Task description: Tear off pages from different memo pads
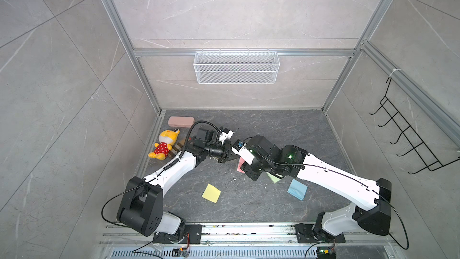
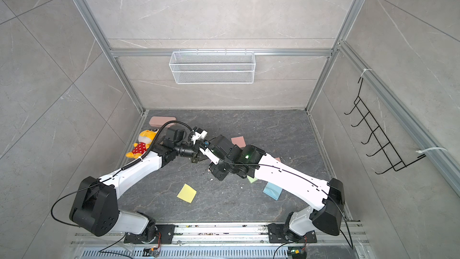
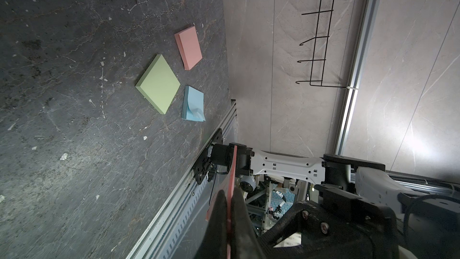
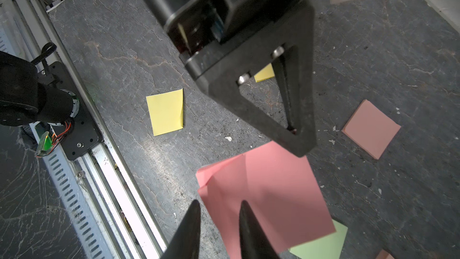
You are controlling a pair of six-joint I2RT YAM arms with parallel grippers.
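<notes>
My grippers meet above the middle of the table, overlapping in both top views. In the left wrist view my left gripper is shut, a thin pink sheet at its fingers. In the right wrist view my right gripper stands open by a creased pink sheet, held in my left gripper's fingers. Memo pads lie on the table: two yellow ones, a salmon one, a green one, a pink one and a blue one.
A plush toy and a pink case occupy the left back. A wire basket hangs on the rear wall, a hook rack on the right wall. The back right of the table is clear.
</notes>
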